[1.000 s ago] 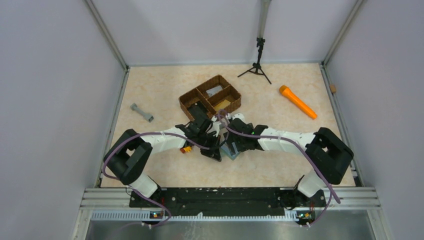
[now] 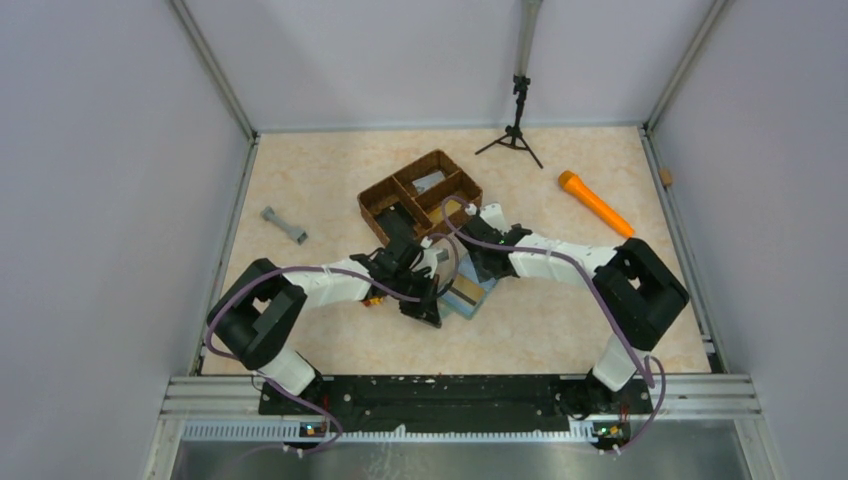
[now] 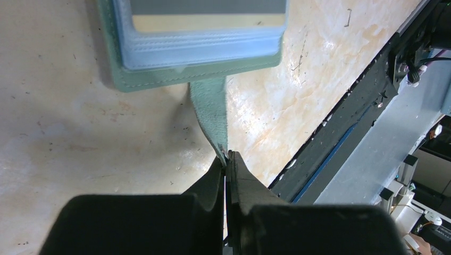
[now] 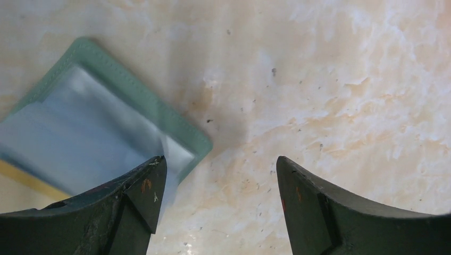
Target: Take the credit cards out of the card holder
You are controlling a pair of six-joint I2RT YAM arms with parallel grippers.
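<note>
The green-edged card holder [image 2: 477,306] lies flat on the table between both arms, its clear blue pocket [image 3: 202,48] facing up. A card with a dark grey and cream face [image 3: 207,20] shows in that pocket. From the holder's edge a green strap [image 3: 210,103] runs to my left gripper, whose closed tips pinch its end. My right gripper is open with nothing gripped. In the right wrist view its left finger [image 4: 149,186] overlaps a corner of the holder, while the right one is over bare table; whether they touch cannot be told.
Behind the holder stands a brown woven basket [image 2: 436,160] with flat items in its compartments. An orange microphone-shaped object [image 2: 597,204] lies at the far right, a grey wrench-like piece [image 2: 285,226] at left. Something red and yellow [image 2: 372,301] is partly under the left arm.
My right gripper has shifted up and to the right over the holder, uncovering more of it and its card. The left gripper has stayed almost still.
</note>
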